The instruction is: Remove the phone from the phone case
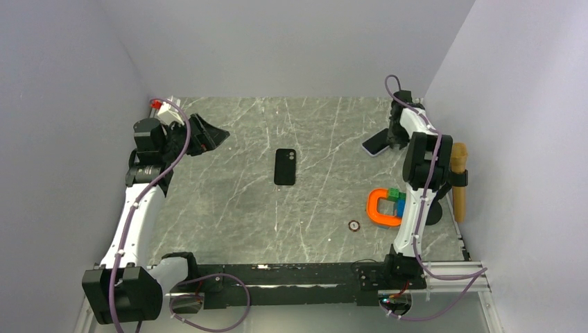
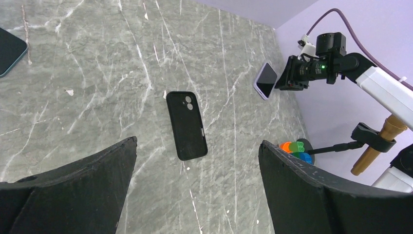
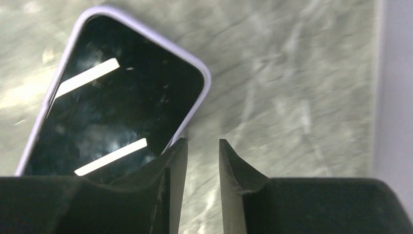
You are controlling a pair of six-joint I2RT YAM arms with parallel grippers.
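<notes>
The black phone case (image 1: 285, 167) lies empty near the table's middle, its hollow inside facing up in the left wrist view (image 2: 186, 126). Apart from it, at the back right, the phone (image 1: 376, 143) rests flat, dark screen up with a pale lilac frame. In the right wrist view the phone (image 3: 122, 92) sits beside the left finger, which overlaps its near edge. My right gripper is partly open, with bare table showing between its fingertips. At the left, my left gripper (image 1: 227, 134) stands wide open above the table, clear of the case.
An orange ring-shaped object (image 1: 378, 208) with green and blue parts sits at the right, near a small round disc (image 1: 354, 225). A microphone (image 1: 458, 182) stands by the right wall. Another dark, rounded item (image 2: 10, 51) enters the left wrist view's left edge. The central table is mostly clear.
</notes>
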